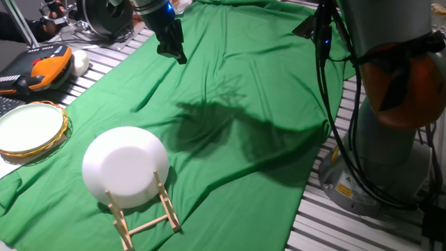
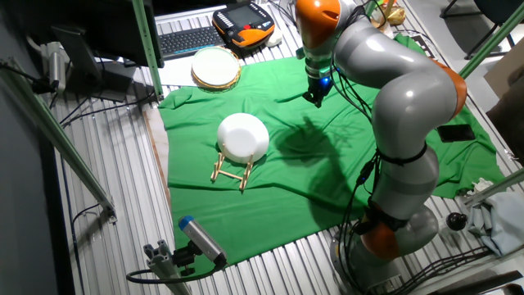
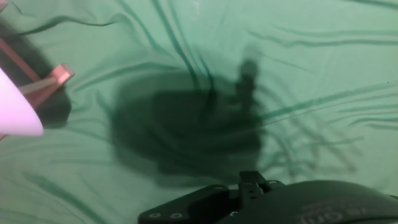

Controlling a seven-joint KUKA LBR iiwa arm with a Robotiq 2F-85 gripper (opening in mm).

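A white plate (image 1: pixel 125 167) leans upright on a small wooden rack (image 1: pixel 148 224) on the green cloth. In the second exterior view the same plate (image 2: pixel 243 137) and rack (image 2: pixel 232 175) appear near the middle of the cloth. My gripper (image 1: pixel 182 60) hangs in the air above the cloth, well away from the plate, beyond it and to its right. Nothing shows held in it, but how far its fingers stand apart is unclear. The wrist view has dark gripper parts at the bottom edge, and only a bit of the plate (image 3: pixel 15 109) at the left.
A round basket (image 1: pixel 31 129) with a pale, flat inside sits at the cloth's left edge. Behind it lie an orange and black teach pendant (image 1: pixel 38 68) and a keyboard (image 2: pixel 190 41). A dark flat object (image 2: pixel 456 133) lies near the arm. Much of the cloth is bare.
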